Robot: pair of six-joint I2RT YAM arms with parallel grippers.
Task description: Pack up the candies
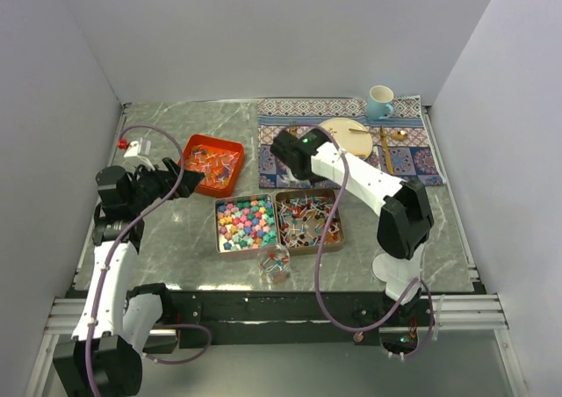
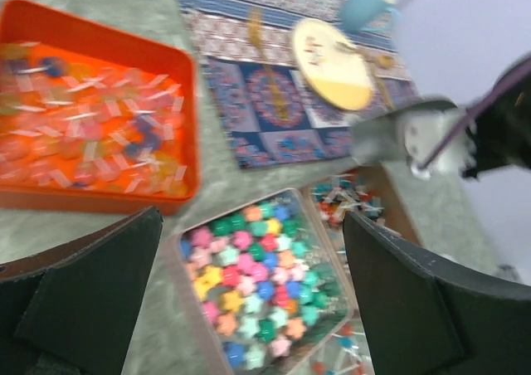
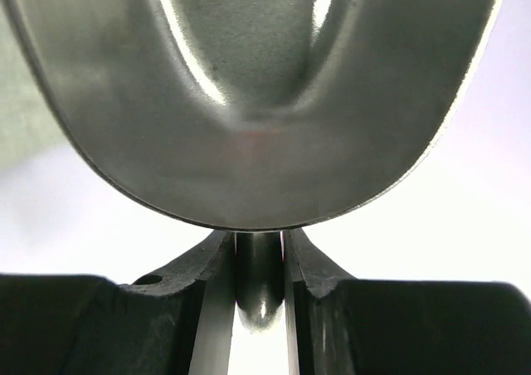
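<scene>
My right gripper (image 1: 292, 164) is raised above the back of the right tin (image 1: 307, 221) of wrapped lollipops, shut on the handle of a metal scoop (image 3: 260, 118), whose bowl fills the right wrist view. The left tin (image 1: 244, 223) holds colourful star-shaped candies, and a clear jar (image 1: 274, 263) with some lollipops stands in front of the tins. An orange tray (image 1: 211, 165) of lollipops lies back left. My left gripper (image 1: 183, 177) hangs open and empty at the left, beside that tray.
A patterned placemat (image 1: 413, 160) with a plate (image 1: 349, 135) and cutlery covers the back right; a mug (image 1: 379, 103) stands at its back edge. A white round lid lies at the front right, partly behind the right arm. The left front of the table is clear.
</scene>
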